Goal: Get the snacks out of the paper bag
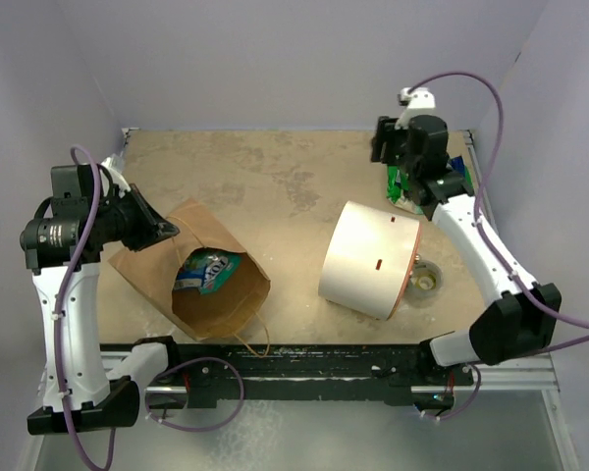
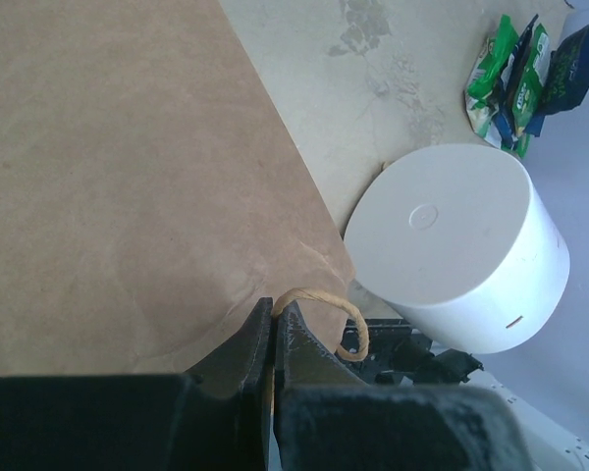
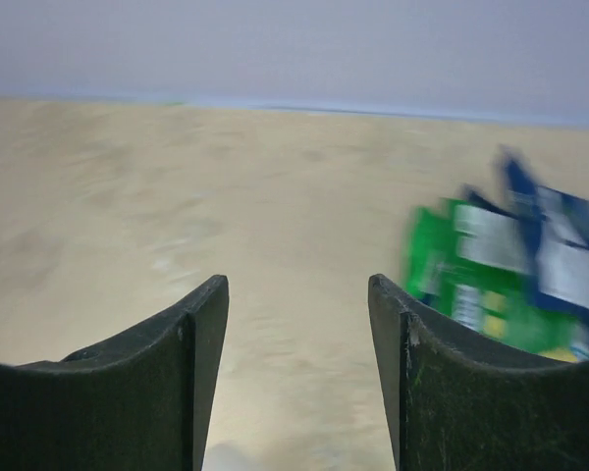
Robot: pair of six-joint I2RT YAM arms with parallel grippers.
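Observation:
A brown paper bag [image 1: 142, 270] lies tilted at the left of the table, its mouth facing front right. Inside it a green and blue snack packet [image 1: 216, 272] shows through the opening. My left gripper is shut on the bag's thin rope handle [image 2: 319, 293], which loops out between its fingertips. High at the back right, my right gripper [image 1: 381, 139] stands open and empty. Green and dark blue snack packets [image 3: 491, 280] appear blurred at the right of the right wrist view, outside the fingers.
A white cylinder [image 1: 368, 260] lies on its side right of centre, with a small clear container [image 1: 425, 280] beside it. Other packets [image 1: 398, 186] are piled at the back right, partly behind the right arm. The back middle of the table is clear.

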